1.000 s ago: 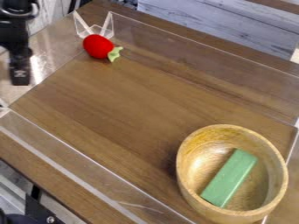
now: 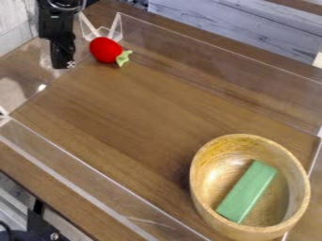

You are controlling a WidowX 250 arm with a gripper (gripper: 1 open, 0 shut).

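Note:
My gripper (image 2: 63,58) is at the upper left, pointing down over the table, shut, with nothing visible between its fingers. Just to its right lies a red vegetable-like object (image 2: 105,50) with a pale green tip, apart from the fingers. A wooden bowl (image 2: 201,184) sits at the lower right, holding a green block (image 2: 246,191).
The wooden table (image 2: 151,113) is bare across its middle. Clear wire-like or plastic pieces stand behind the red object. White slatted boards (image 2: 251,28) line the back; a table edge with a gap and dark cables runs along the lower left.
My gripper has moved right and upward in the view, from the left edge to beside the red object. The bowl and objects are unchanged.

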